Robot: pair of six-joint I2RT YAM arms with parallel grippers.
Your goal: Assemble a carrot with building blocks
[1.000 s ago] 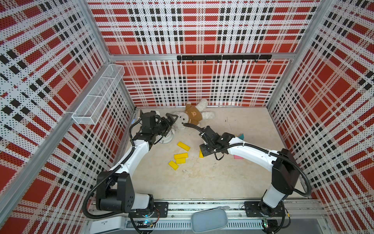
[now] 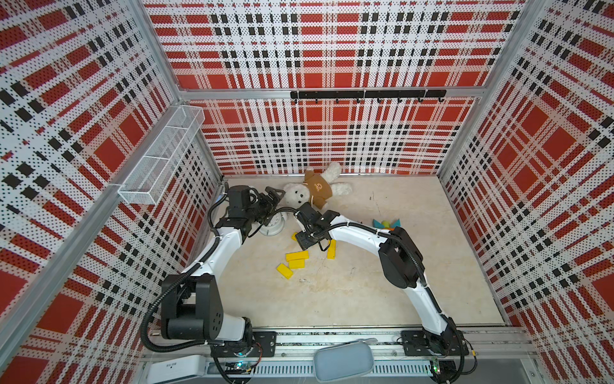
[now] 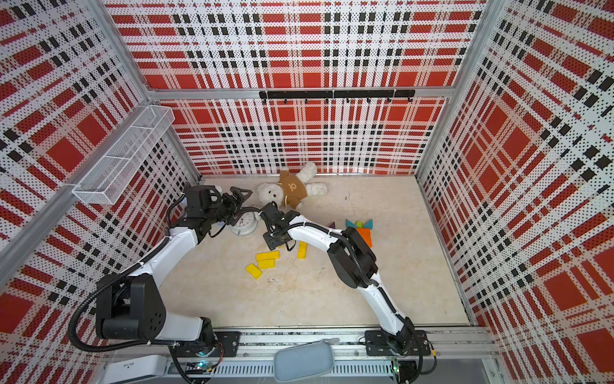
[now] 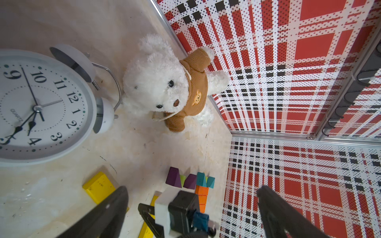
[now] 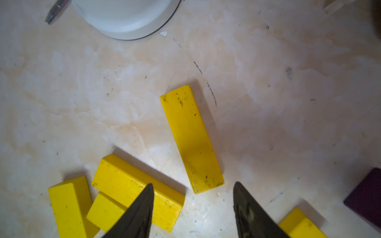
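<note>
My right gripper hangs open over a long yellow block (image 5: 191, 134), with nothing between its fingers. More yellow blocks (image 5: 139, 186) lie to its lower left, another (image 5: 297, 222) at lower right, and a purple block (image 5: 367, 194) at the right edge. Orange (image 4: 201, 190), teal (image 4: 201, 178) and purple (image 4: 174, 176) blocks form a group right of centre on the table. My left gripper stands open at the left, raised near the clock, with no held object visible.
A white alarm clock (image 4: 43, 119) and a teddy bear (image 4: 158, 85) occupy the back left of the table. A wire basket (image 2: 160, 156) is on the left wall. The front and right of the table are mostly clear.
My right gripper has moved left to above the loose yellow blocks, uncovering more of the coloured group. The left arm has shifted slightly left.
</note>
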